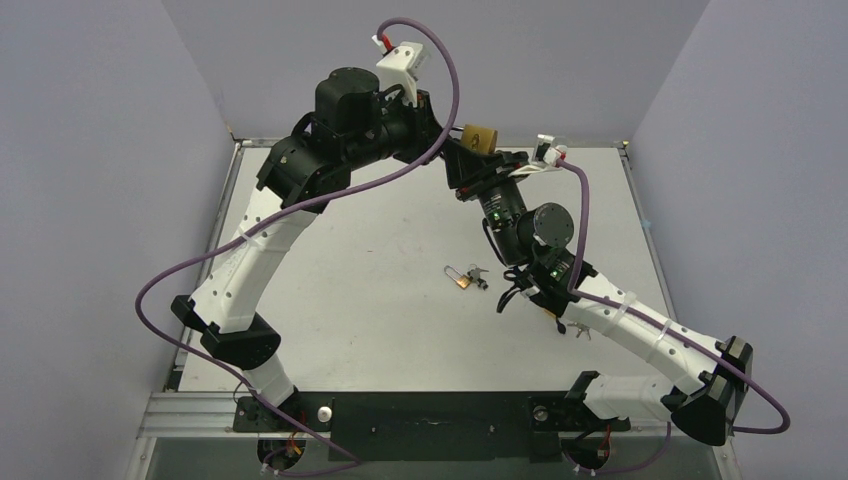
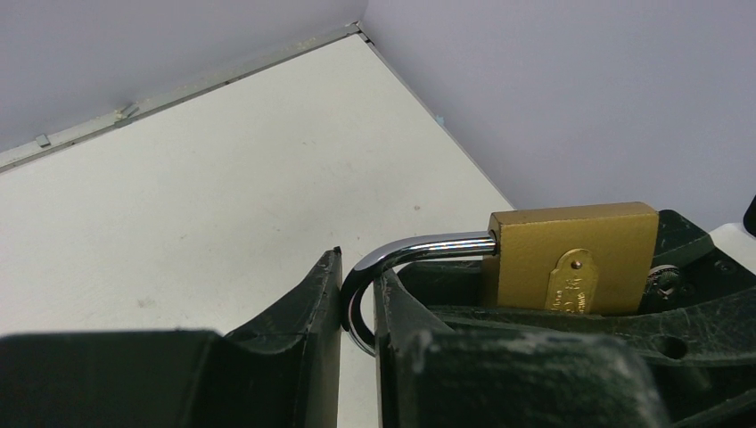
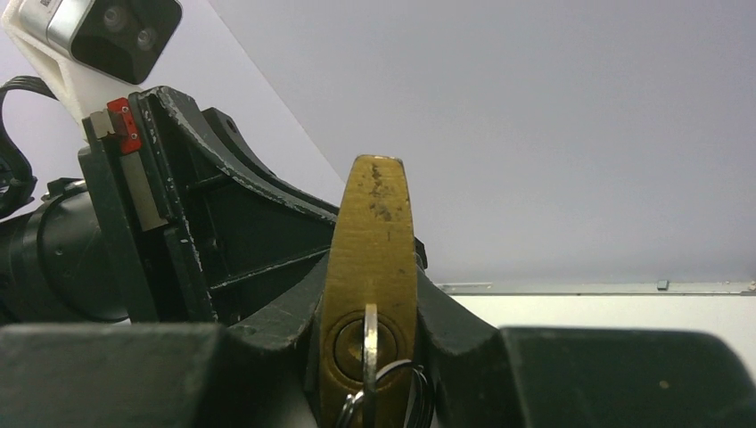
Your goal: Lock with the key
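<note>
A brass padlock [image 1: 478,139] with a steel shackle [image 2: 435,248] is held in the air near the table's far edge. My right gripper [image 1: 470,162] is shut on its brass body [image 3: 369,259], one finger [image 3: 464,357] on each side. A key [image 3: 370,352] seen edge-on sits at the keyhole, with a wire ring hanging below. At the shackle's curved end, my left gripper has a narrow gap between its fingers, and the bend shows within it. Whether both fingers press on the metal cannot be told. One shackle end can be seen going into the body; the other is hidden.
On the table lie another small padlock [image 1: 462,281] with keys [image 1: 477,276], and more keys [image 1: 582,331] partly under the right arm. Most of the white table [image 1: 370,300] is clear. Grey walls [image 1: 450,70] stand around it.
</note>
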